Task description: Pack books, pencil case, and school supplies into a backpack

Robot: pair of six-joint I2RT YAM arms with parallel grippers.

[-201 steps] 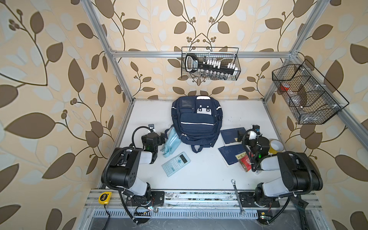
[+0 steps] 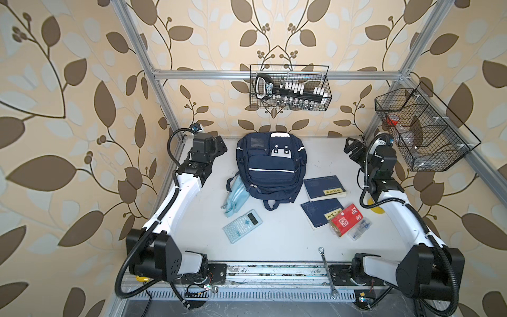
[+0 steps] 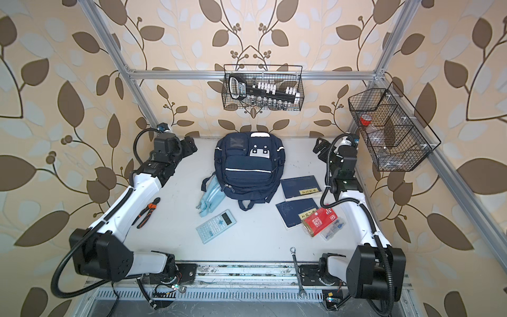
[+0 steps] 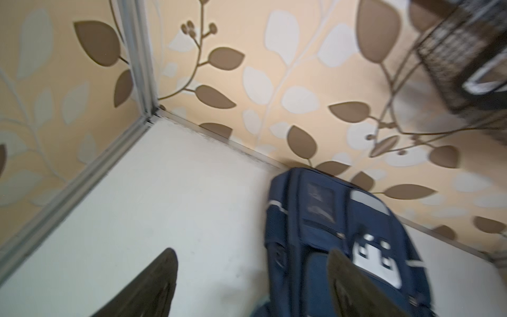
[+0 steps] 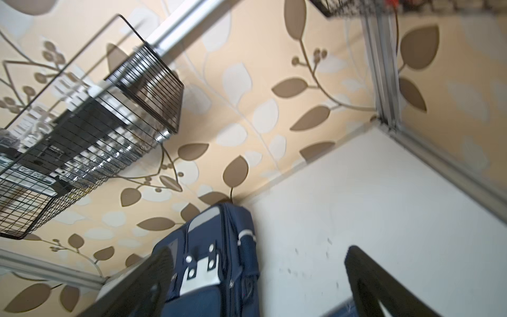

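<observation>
A navy backpack [image 2: 270, 166] lies flat at the back middle, with a light blue pouch [image 2: 235, 195] against its left side. A calculator [image 2: 242, 226] lies in front. To the right are two navy books [image 3: 299, 186], a red packet [image 3: 319, 220] and a small clear pack [image 3: 333, 228]. My left gripper [image 2: 219, 145] is raised left of the backpack, its fingers apart and empty in the left wrist view. My right gripper [image 2: 351, 145] hangs above the table right of the backpack, open and empty.
Wire baskets [image 2: 290, 100] hang on the back and right walls. Pliers [image 3: 145, 214] lie at the left edge, and a wrench [image 3: 295, 266] at the front. The table [image 2: 274, 237] is otherwise bare at front middle.
Both arms have risen and reached toward the back of the table, one on each side of the backpack. The objects on the table lie where they were.
</observation>
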